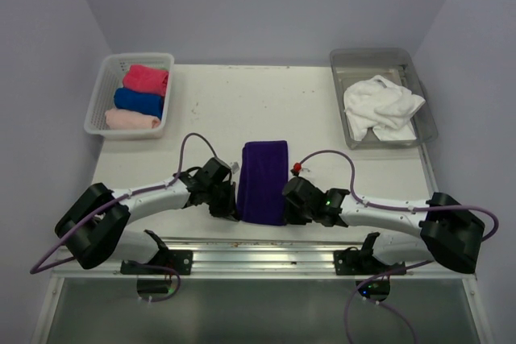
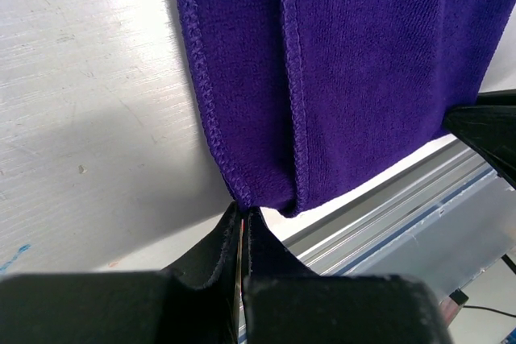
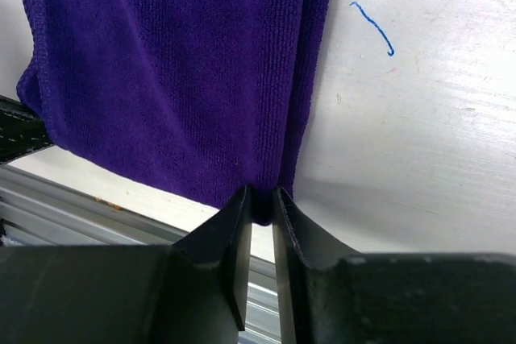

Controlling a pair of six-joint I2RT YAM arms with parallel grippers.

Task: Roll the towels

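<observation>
A purple towel (image 1: pixel 262 171) lies folded on the table between both grippers, its near edge toward the table front. My left gripper is shut at the towel's near left corner, its tips pinching the edge. At the near right corner, my right gripper has its fingertips close together around the towel's folded edge; how far they are closed is hard to tell.
A white basket (image 1: pixel 101 94) at back left holds pink, blue and peach rolled towels. A grey bin (image 1: pixel 345 66) at back right holds white towels. The back middle of the table (image 1: pixel 250 94) is clear.
</observation>
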